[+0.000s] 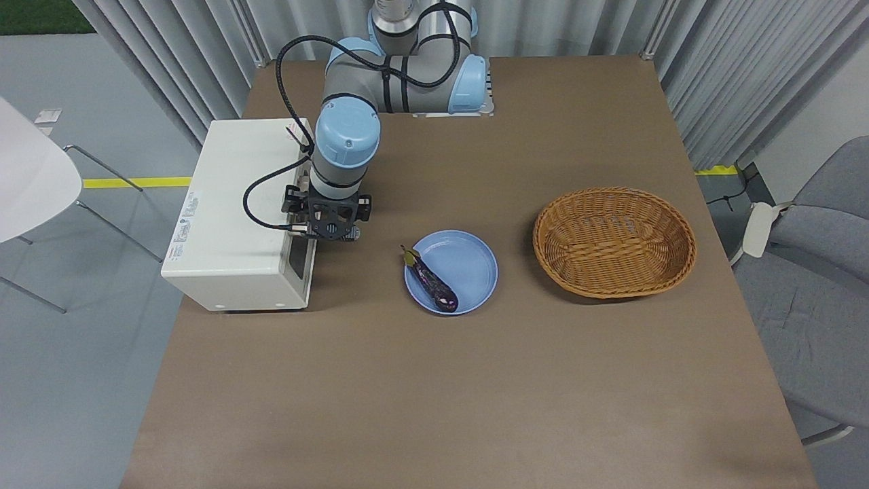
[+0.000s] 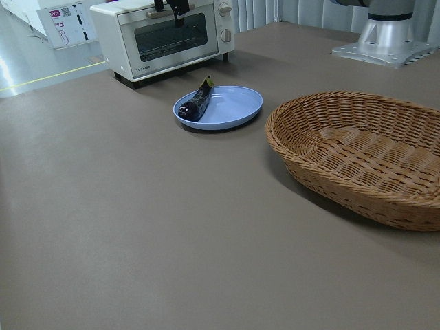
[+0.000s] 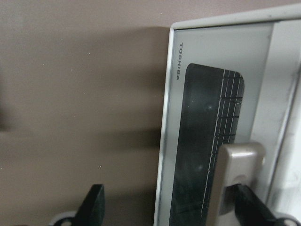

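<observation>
A white toaster oven (image 1: 225,216) stands at the table's left, its glass door (image 2: 170,41) closed in the left view. My gripper is at the door front, over the handle (image 3: 236,170). In the wrist view one dark finger sits against the handle and the other is over the table to its left, so the fingers look open. A blue plate (image 1: 461,261) holds an eggplant (image 1: 433,282), right of and nearer the front than the gripper.
A wicker basket (image 1: 614,241) sits to the right of the plate. The front half of the table (image 1: 481,391) is clear. Chairs stand off both sides.
</observation>
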